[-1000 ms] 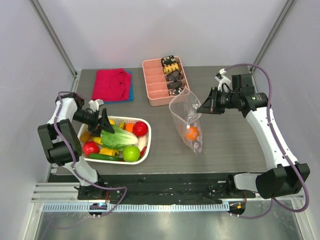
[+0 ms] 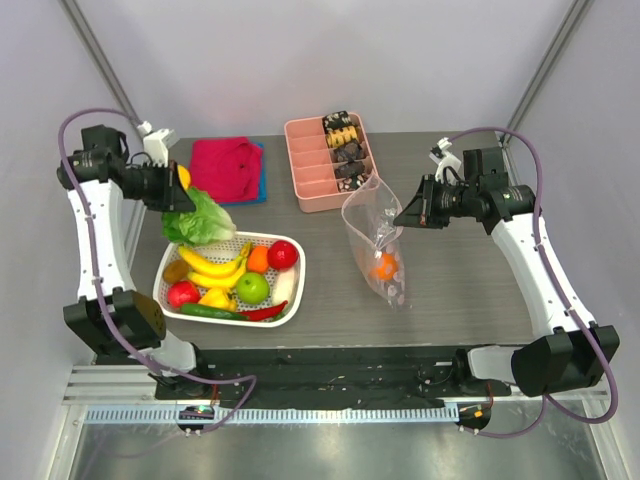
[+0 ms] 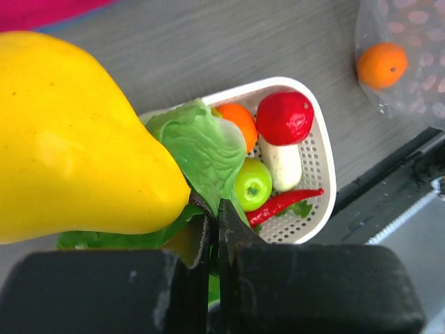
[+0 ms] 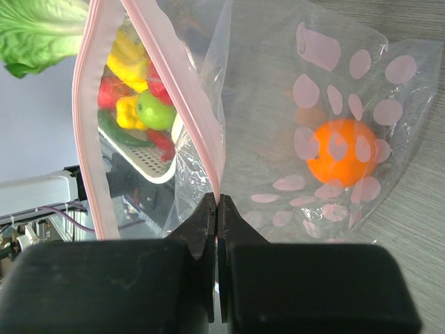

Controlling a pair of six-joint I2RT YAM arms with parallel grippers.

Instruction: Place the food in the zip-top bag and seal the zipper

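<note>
My left gripper [image 2: 172, 204] is raised over the white basket [image 2: 290, 307], shut on a leafy green lettuce [image 2: 205, 221]; a yellow pear [image 3: 83, 153] hangs beside it, large in the left wrist view. The basket holds bananas, apples, an orange, a tomato, a chili, a cucumber and other food. My right gripper is shut on the pink-edged rim of the clear zip top bag [image 2: 365, 235], holding it up. An orange [image 4: 342, 153] lies inside the bag.
A pink compartment tray [image 2: 315, 175] with small items stands at the back. A red cloth [image 2: 225, 170] on a blue one lies at back left. Bare table surrounds the bag.
My left gripper has risen out of the basket and moved toward the back left, lifting the lettuce and yellow pear. The right arm and bag are nearly unchanged.
</note>
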